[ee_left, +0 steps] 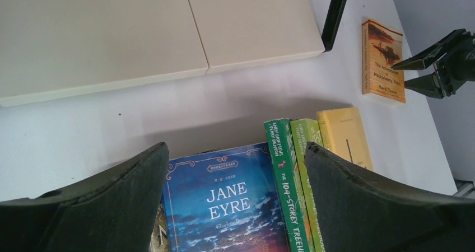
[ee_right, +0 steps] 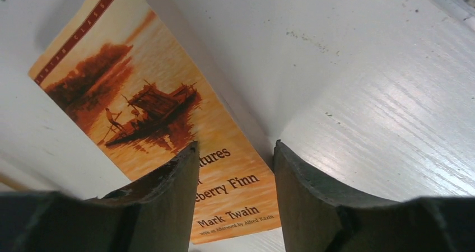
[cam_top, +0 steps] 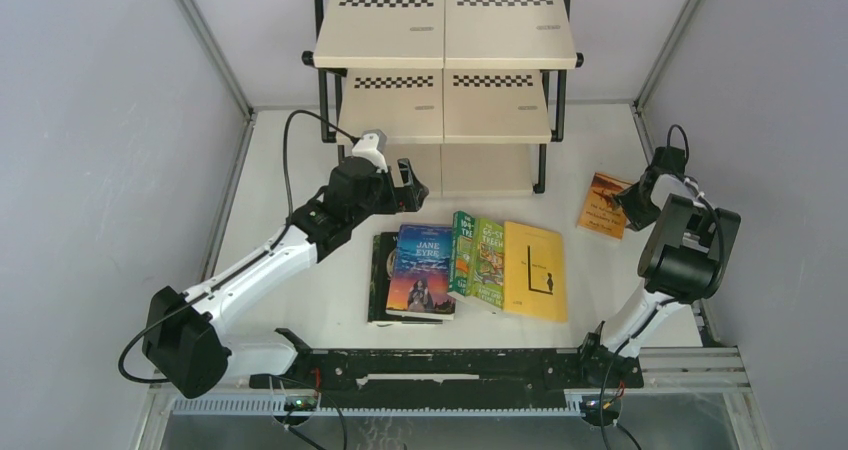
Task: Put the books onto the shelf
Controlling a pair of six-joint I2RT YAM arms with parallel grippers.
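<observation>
The orange Huckleberry Finn book point(cam_top: 602, 204) lies flat at the right. My right gripper is part open at that book; one finger is over the cover and the other beside its long edge. Whether either finger touches it, I cannot tell. In the middle lie the blue Jane Eyre book point(cam_top: 422, 265) over dark books point(cam_top: 380, 280), the green treehouse book point(cam_top: 462, 254), a lighter green book point(cam_top: 488, 260) and a yellow book point(cam_top: 535, 270). My left gripper stands open and empty above and behind Jane Eyre.
A cream shelf rack point(cam_top: 445, 105) with black posts stands at the back centre, close to my left gripper. Bare white table point(cam_top: 280, 170) shows at the left. A grey wall point(cam_top: 770, 170) runs near the right arm.
</observation>
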